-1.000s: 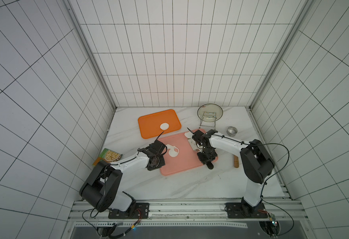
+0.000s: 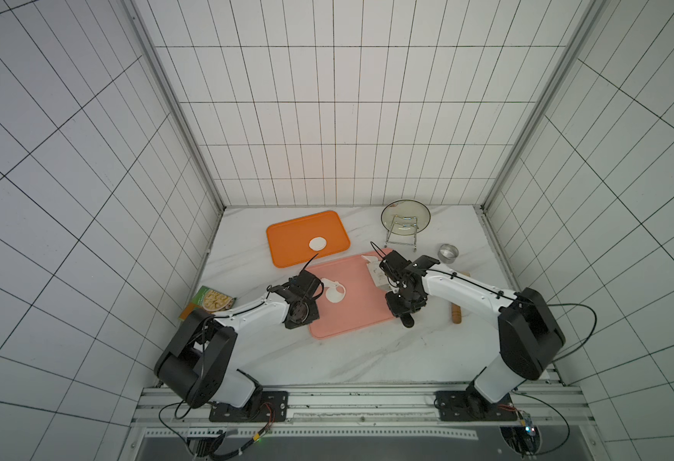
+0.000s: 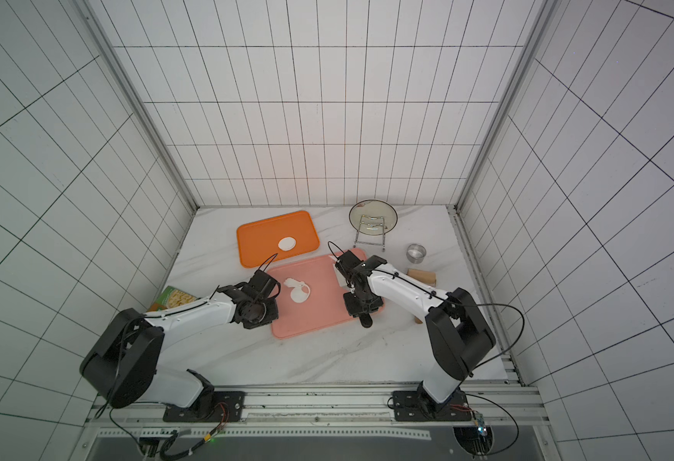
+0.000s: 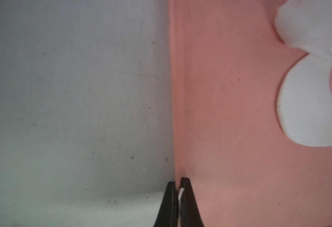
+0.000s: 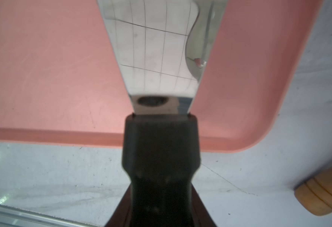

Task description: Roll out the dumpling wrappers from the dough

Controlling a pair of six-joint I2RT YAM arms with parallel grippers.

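Observation:
My left gripper is shut at the left rim of the pink tray (image 2: 352, 315), with no dough between its fingertips. Beside it on the tray lie white dough pieces (image 4: 306, 117), one flat with a hole. My right gripper is shut on the black handle of a wide steel blade (image 5: 154, 56), held over the tray's right part; what lies under the blade is mostly hidden. A round white wrapper (image 2: 317, 243) lies on the orange tray (image 2: 291, 234) at the back.
A wooden rolling pin (image 5: 321, 189) lies right of the pink tray. A glass lid with rack (image 2: 406, 211) and a metal cup (image 2: 448, 252) stand at the back right. A green container (image 2: 214, 299) is at far left.
My right arm has shifted right and slightly toward the front, carrying the blade with it. My left arm has stayed still.

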